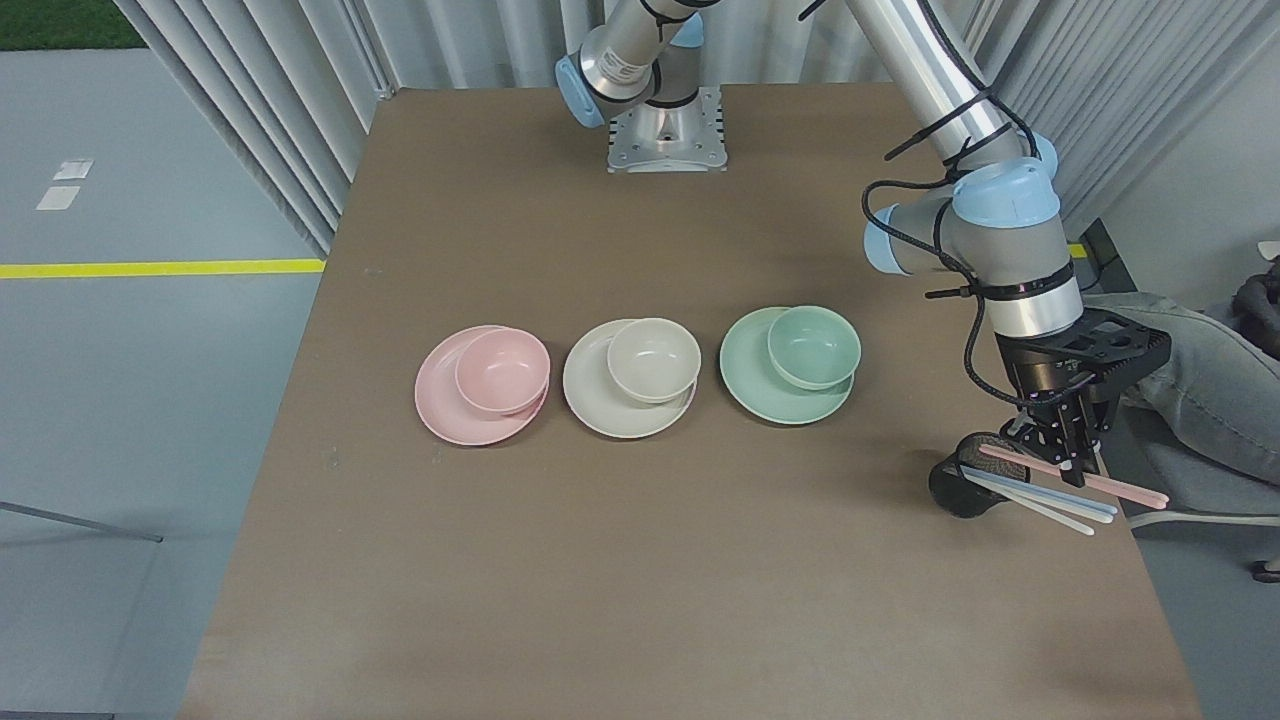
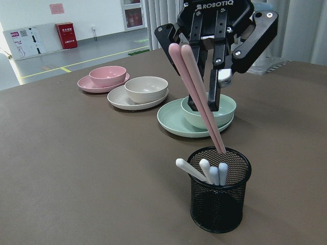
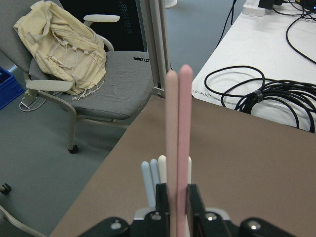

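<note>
My gripper (image 2: 209, 92) is shut on a pair of pink chopsticks (image 2: 195, 89), held tilted just above a black mesh pen holder (image 2: 217, 206). In the wrist view the pink chopsticks (image 3: 183, 128) stand between the fingers. White chopsticks (image 2: 190, 168) and blue chopsticks (image 2: 223, 173) stand in the holder. In the front view, the holder (image 1: 960, 492) sits near the table's right edge, partly under the gripper.
Pink (image 1: 501, 370), white (image 1: 654, 358) and green (image 1: 813, 348) bowls sit on matching plates in a row, left of the holder. My own arm's base (image 1: 666, 150) is at the back. A seated person's leg (image 1: 1212, 384) is beside the right edge.
</note>
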